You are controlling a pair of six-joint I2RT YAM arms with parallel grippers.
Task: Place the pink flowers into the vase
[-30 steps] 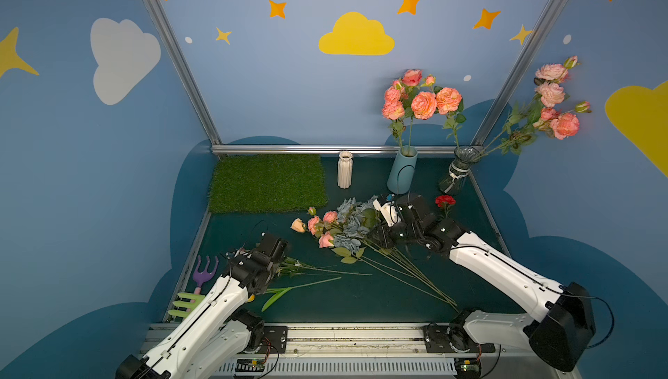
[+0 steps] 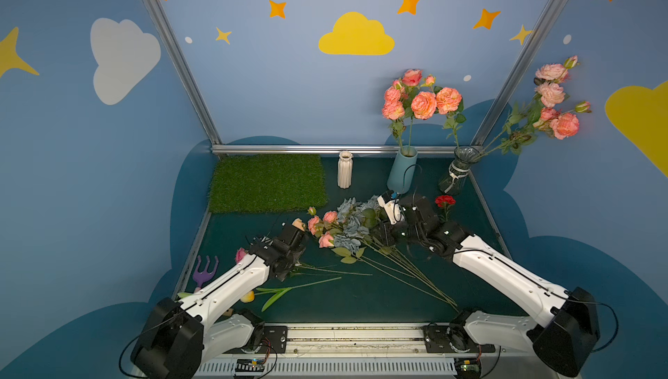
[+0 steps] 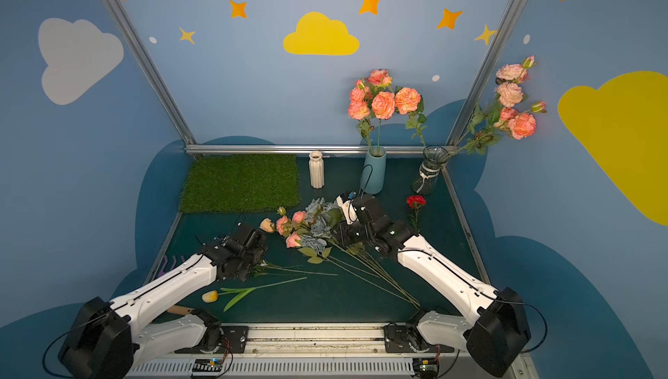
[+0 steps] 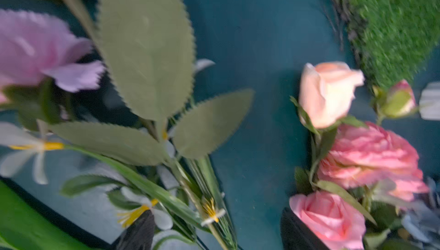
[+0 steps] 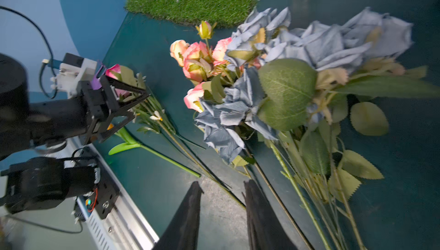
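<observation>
A spray of pink roses [image 2: 327, 240] lies on the table's middle, its heads against blue-grey flowers [image 5: 238, 107]. In the left wrist view a pink rose [image 4: 332, 220] shows by the right finger of my left gripper. That gripper is open above the table, left of the roses. A pink-lilac flower [image 4: 41, 50] is at the left of that view. My right gripper stands part open, nothing between its fingers, above long stems. At the back are a white vase [image 2: 345, 170], a teal vase [image 2: 401, 172] and a glass vase [image 2: 453, 177]; coral flowers rise from the latter two.
Green turf [image 2: 268, 184] covers the back left. A red flower [image 2: 444, 201] lies below the glass vase. A yellow tulip [image 3: 210, 297] is near the left arm, and a purple fork [image 2: 204, 271] lies at the left edge. Front right of the table is mostly bare.
My left gripper has moved right and toward the back, closer to the pink roses. The right arm has shifted only slightly to the right. The flowers and vases look unmoved.
</observation>
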